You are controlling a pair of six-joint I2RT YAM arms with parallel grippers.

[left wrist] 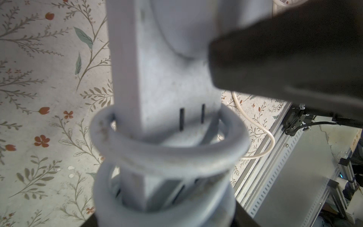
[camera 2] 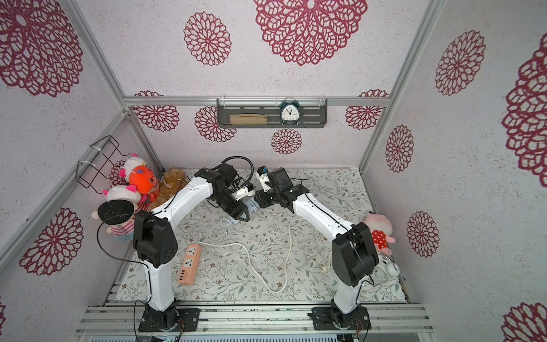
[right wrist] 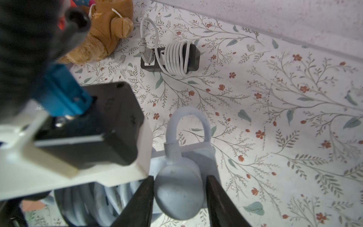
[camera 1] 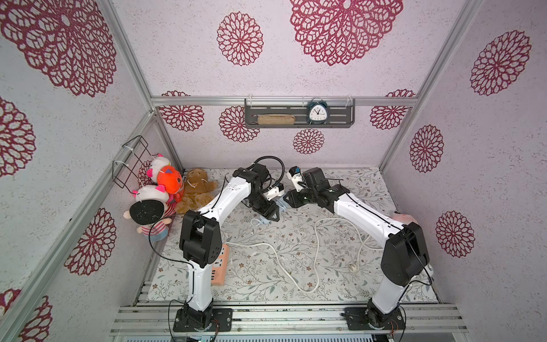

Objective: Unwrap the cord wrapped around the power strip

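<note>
A light blue power strip (left wrist: 162, 79) with its cord (left wrist: 166, 158) wound in loops around it is held raised in my left gripper (camera 1: 267, 212). In the right wrist view, the strip's round plug (right wrist: 177, 189) lies between the fingers of my right gripper, which stand part open around it; whether they touch it cannot be told. A short loop of cord (right wrist: 187, 111) rises from the plug. The strip is mostly hidden behind the arms in both top views.
A peach power strip (camera 2: 189, 265) lies front left with a loose white cord (camera 2: 256, 268). A dark strip wound with cord (right wrist: 175, 56) and a brown plush bear (right wrist: 105, 26) are at the back. Plush toys crowd the left; another (camera 2: 380, 228) sits right.
</note>
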